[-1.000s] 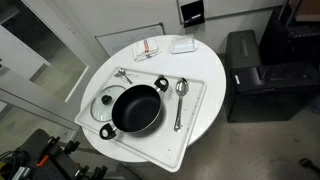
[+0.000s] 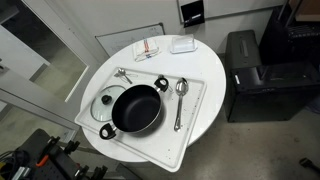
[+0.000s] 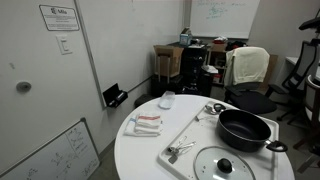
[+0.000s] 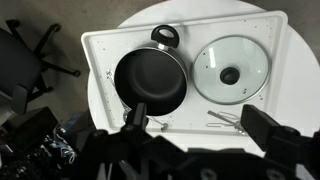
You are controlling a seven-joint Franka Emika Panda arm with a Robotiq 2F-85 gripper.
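A black two-handled pot (image 2: 137,109) stands uncovered and looks empty on a white tray (image 2: 172,152). Beside it, the glass lid (image 4: 231,70) with its black knob lies flat on the tray. A large metal spoon (image 2: 181,104) rests across the pot from the lid. Smaller metal utensils (image 3: 181,150) lie near the lid. My open gripper shows dark along the bottom of the wrist view, its fingers wide apart. Between them I see the tray and the smaller metal utensils; the pot and lid lie farther up in that view.
The tray sits on a round white table (image 2: 208,67). Beyond the tray are a folded cloth (image 3: 147,124) and a small clear container (image 2: 183,44). A black bin-like box (image 2: 268,87) stands on the floor beside the table. Bare tabletop shows around the cloth.
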